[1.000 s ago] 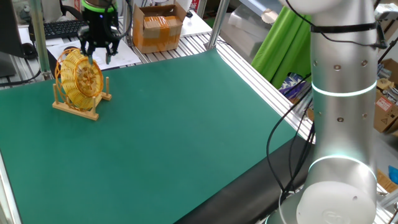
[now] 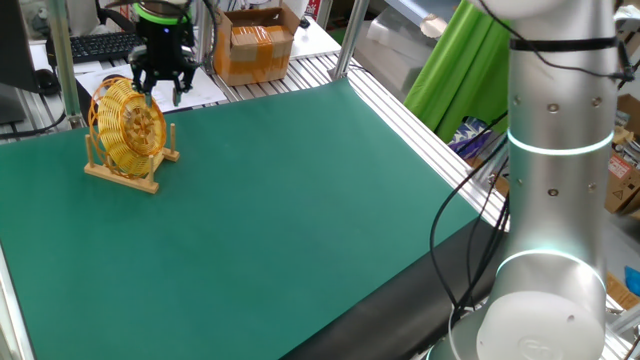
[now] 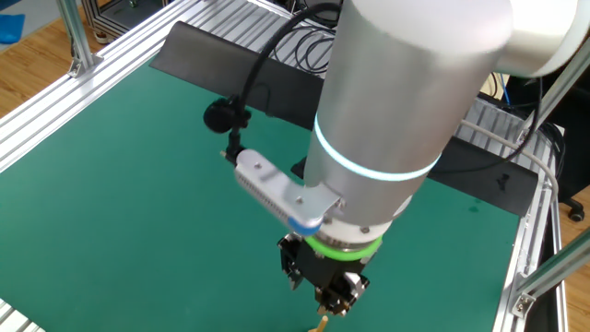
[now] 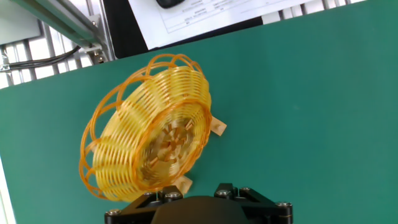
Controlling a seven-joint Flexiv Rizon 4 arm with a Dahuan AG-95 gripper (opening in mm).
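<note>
A yellow wicker basket (image 2: 130,128) with an orange looped rim stands on its side in a wooden rack (image 2: 122,178) with upright pegs, at the far left of the green mat. Above and slightly right of the basket's top hangs my gripper (image 2: 163,99), its two dark fingertips apart and nothing visible between them. From the wrist, the basket (image 4: 152,134) fills the left-centre, and only small parts of the rack (image 4: 217,126) show beside it. Along that view's bottom edge sit the gripper's black mounts; the fingertips are out of sight there. In exterior view 2 the gripper (image 3: 334,309) points down over a wooden peg tip (image 3: 320,325).
Most of the green mat (image 2: 270,230) is bare. Behind it are a metal post (image 2: 66,60), papers (image 2: 200,92), a keyboard (image 2: 100,47) and a cardboard box (image 2: 253,48). A black roll (image 2: 390,310) borders the mat's near right edge.
Over the last second my gripper has shifted slightly, a little right and down. The basket and rack have stayed put.
</note>
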